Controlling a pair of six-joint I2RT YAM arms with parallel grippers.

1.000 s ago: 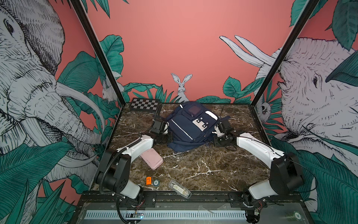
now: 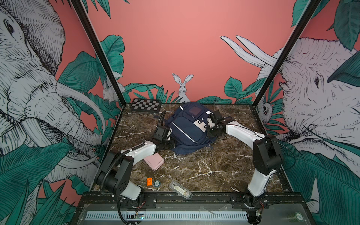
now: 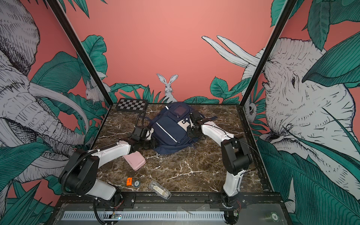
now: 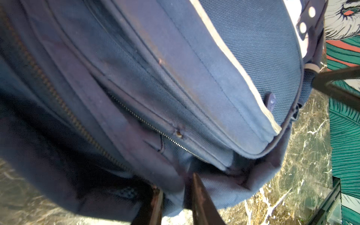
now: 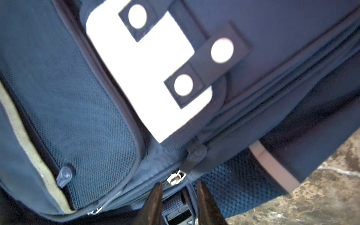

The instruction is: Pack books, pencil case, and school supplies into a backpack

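The navy backpack point(image 2: 187, 125) lies front side up at the back middle of the table. My left gripper is at its lower left edge, fingers part open, pointing at folds of navy cloth; whether cloth lies between them is unclear. Rows of zipper teeth point(image 4: 165, 136) run above it. On the right side my right gripper stands part open, its tips just below a metal zipper pull point(image 5: 176, 177) and around a strap buckle in the view; contact cannot be told. A pink pencil case point(image 2: 154, 161) lies near the left forearm.
At the front lie an orange sharpener-like item point(image 2: 149, 181), a small round item point(image 2: 157, 183) and a clear case point(image 2: 181, 189). A checkered board point(image 2: 145, 105) sits at the back left. The front right of the table is clear.
My right gripper has moved left and slightly up the table, onto the backpack's right side. My left gripper has shifted slightly right and forward. The backpack's right edge is partly hidden by my right gripper.
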